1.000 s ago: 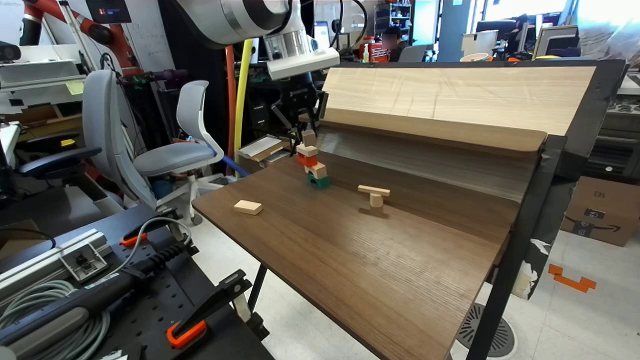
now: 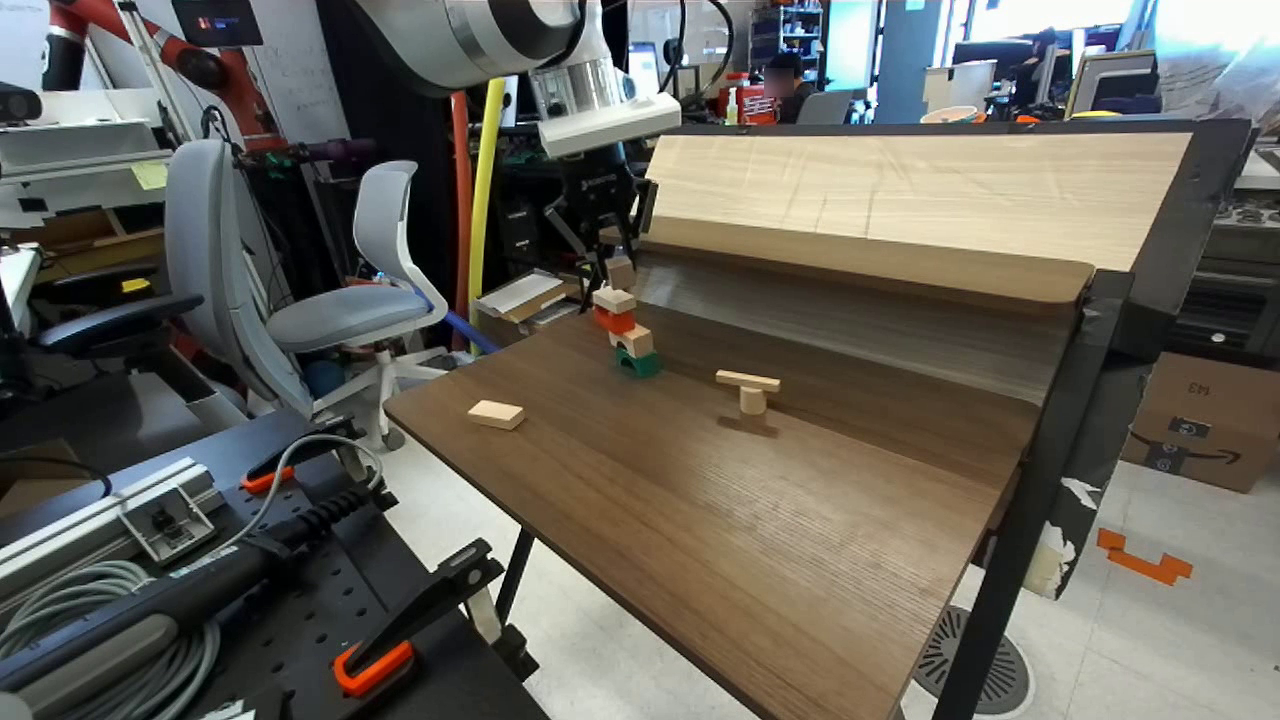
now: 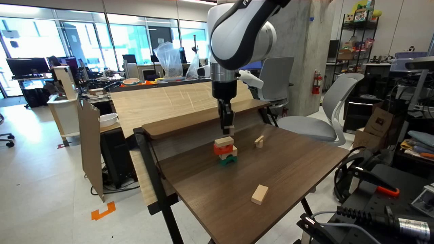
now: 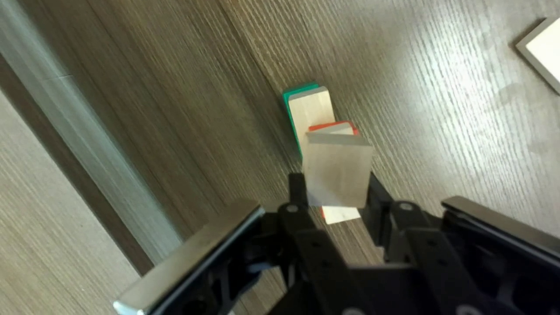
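Observation:
My gripper is shut on a pale wooden block (image 4: 338,170), with a dark finger on either side of it. That block hangs over a small stack. At the stack's base is a green arch block (image 3: 228,160), then a wooden block (image 3: 229,153), a red block (image 3: 223,149) and a wooden block (image 3: 223,141) on top. The layers are offset from one another. In the wrist view the held block covers much of the stack; whether it touches the top piece I cannot tell.
A flat wooden block (image 2: 495,414) lies alone on the brown table (image 2: 720,540). Elsewhere a thin wooden plank (image 2: 747,380) rests across a short wooden cylinder (image 2: 752,401). A raised shelf (image 2: 864,258) borders the table behind the stack. Much of the tabletop is bare.
The stack and the other blocks look unmoved.

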